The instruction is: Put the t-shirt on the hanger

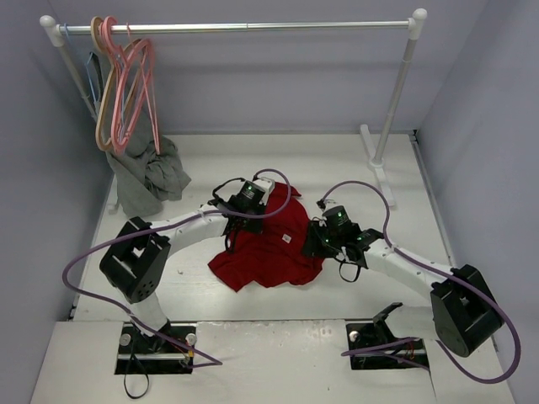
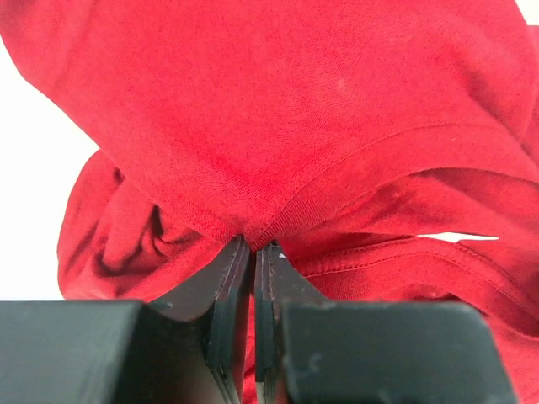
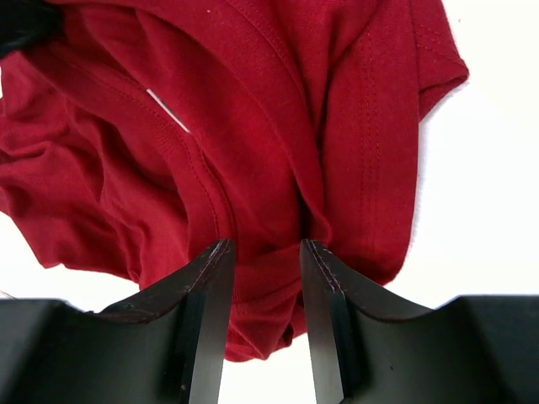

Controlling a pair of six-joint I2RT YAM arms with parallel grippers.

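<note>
A crumpled red t-shirt [image 1: 269, 257] lies on the white table with a small pale tag showing. My left gripper is shut on a fold of its fabric, pinched at the fingertips. Over the shirt's right side is my right gripper. Its fingers [image 3: 210, 278] stand part open above the red cloth, with a fold and hem visible in the gap; whether they touch it, I cannot tell. Pink hangers [image 1: 135, 93] and a tan one hang at the left end of the rack rail [image 1: 269, 26].
A grey garment [image 1: 145, 168] hangs below the hangers at the back left. The rack's right post [image 1: 394, 101] stands at the back right. Bare table [image 1: 328, 156] lies behind the shirt, and the rail's middle and right are empty.
</note>
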